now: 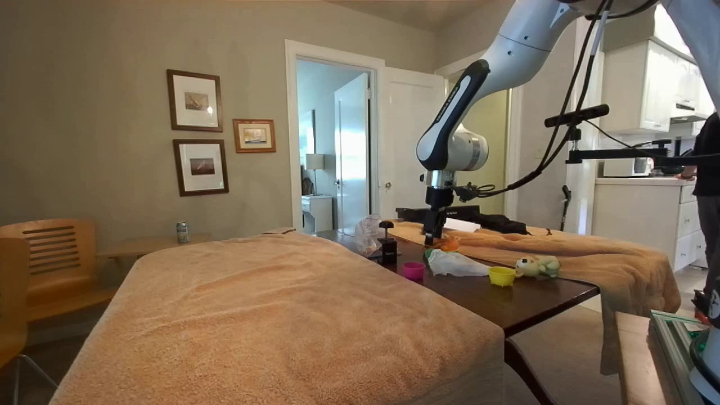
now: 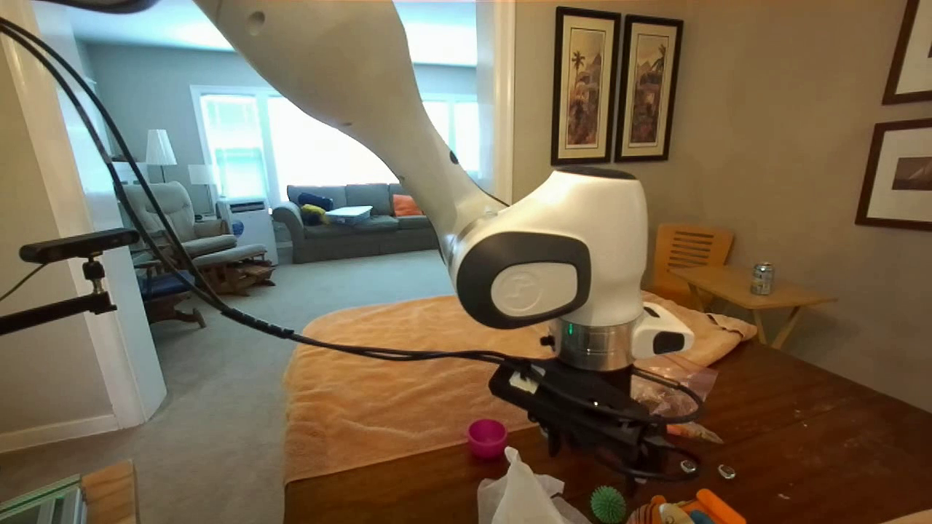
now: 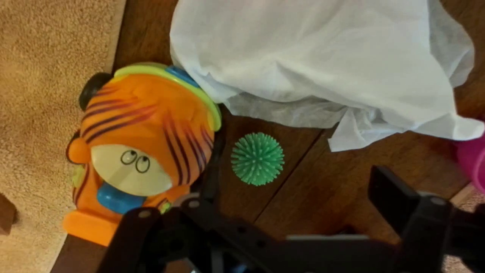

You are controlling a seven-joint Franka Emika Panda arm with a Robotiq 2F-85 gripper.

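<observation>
In the wrist view a spiky green ball [image 3: 257, 159] rests on the dark table, between an orange striped toy [image 3: 141, 118] and a crumpled white cloth or bag [image 3: 309, 54]. My gripper is open over the table, its fingers [image 3: 391, 198] wide apart with nothing held. The ball appears ahead of the gap, nearer the left finger. From exterior view 2, the same ball [image 2: 608, 503] shows low in front of the gripper. Exterior view 1 has the gripper [image 1: 432, 237] just above the toy's area.
A pink cup [image 1: 413, 271], a yellow cup [image 1: 501, 275] and a pale green plush toy [image 1: 538, 266] stand around the white cloth. A black clamp-like object [image 1: 388, 250] rises by the table edge, beside a clear plastic bag [image 1: 368, 234]. Orange towels flank the table.
</observation>
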